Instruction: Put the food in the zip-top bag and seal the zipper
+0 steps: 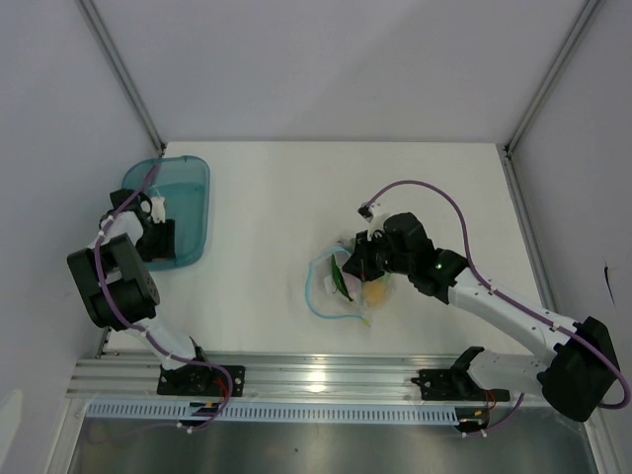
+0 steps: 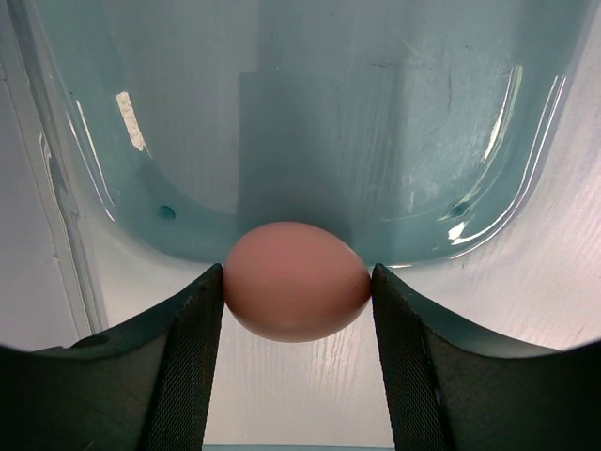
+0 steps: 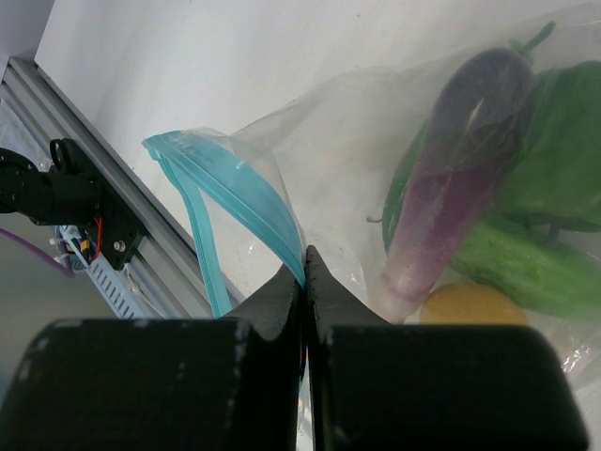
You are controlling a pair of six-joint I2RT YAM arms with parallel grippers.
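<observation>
My left gripper (image 1: pixel 158 237) is over the teal bin (image 1: pixel 188 178); in the left wrist view its fingertips close on both sides of a brown egg (image 2: pixel 296 280), touching it above the bin's near end. My right gripper is shut on the blue zipper edge (image 3: pixel 235 193) of the clear bag, on the table right of centre. Through the plastic show an eggplant (image 3: pixel 455 164), a green pepper (image 3: pixel 554 150), a long green vegetable (image 3: pixel 526 263) and an orange-yellow item (image 3: pixel 470 310).
The white tabletop (image 1: pixel 257 217) is clear between bin and bag. Metal rails (image 1: pixel 296 365) run along the front edge, with walls at left, right and back.
</observation>
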